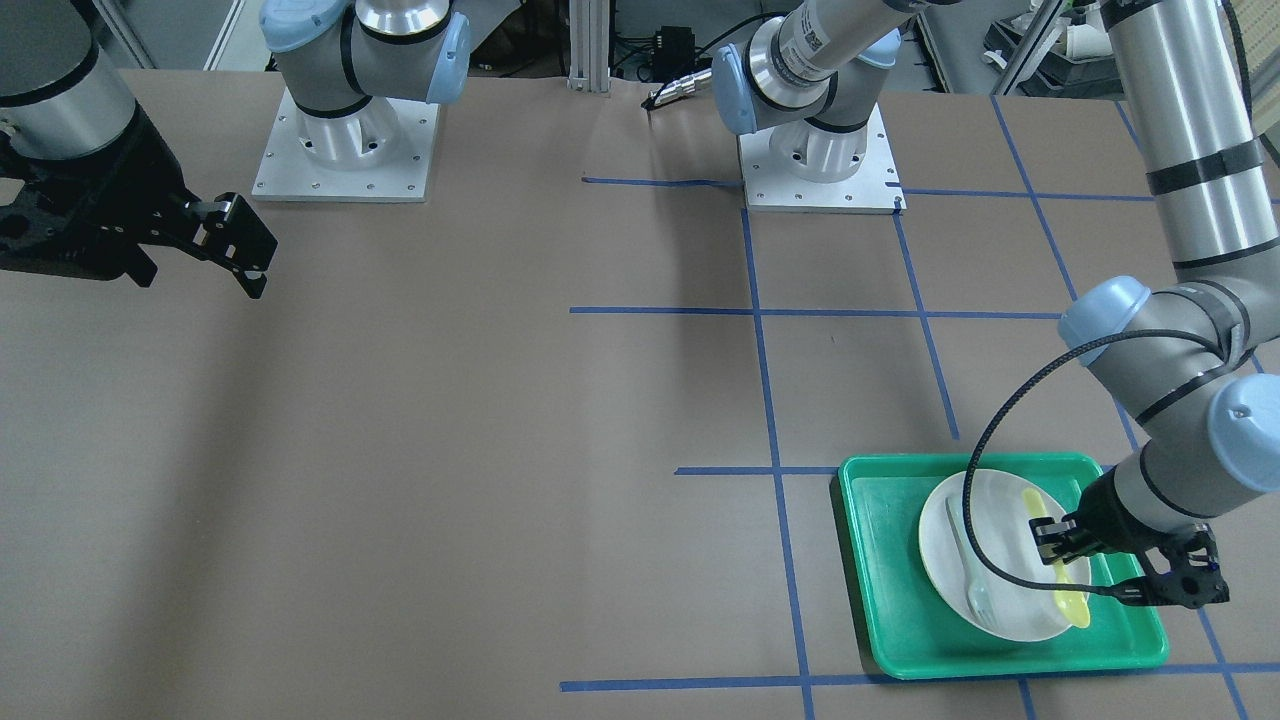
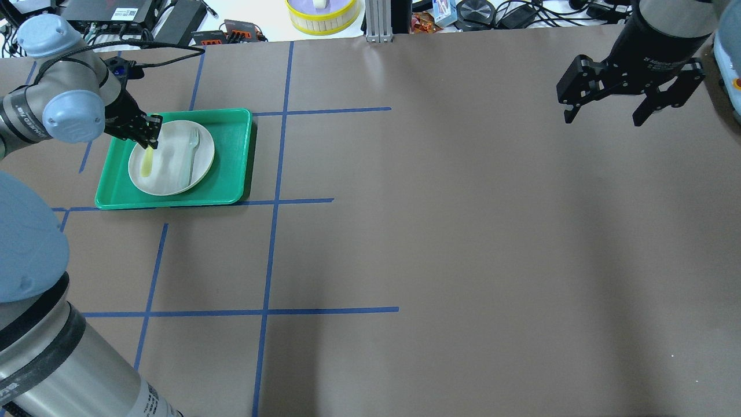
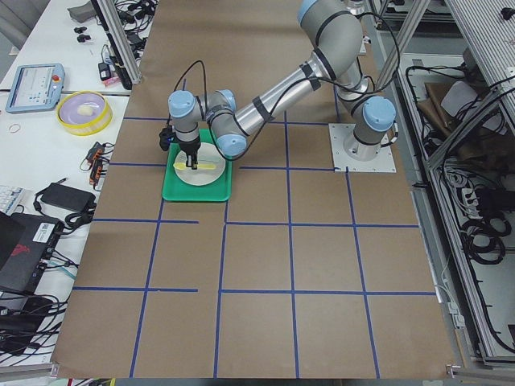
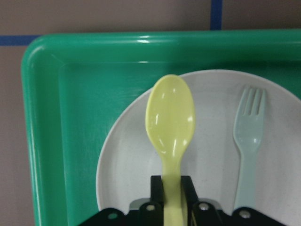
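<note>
My gripper is shut on a pale yellow plastic spoon (image 4: pixel 170 120), holding it by the handle, bowl pointing forward in the wrist view. The spoon is over a white plate (image 4: pixel 131 155) that sits in a green tray (image 4: pixel 66 117). A pale mint fork (image 4: pixel 249 132) lies on the plate beside the spoon. In the front view the spoon (image 1: pixel 1074 606) shows under the gripper at the plate's edge.
An idle black gripper of another arm (image 2: pixel 625 87) hangs at the right of the top view. More arm bases stand along the table's edges. The taped table (image 2: pixel 451 243) is clear in the middle.
</note>
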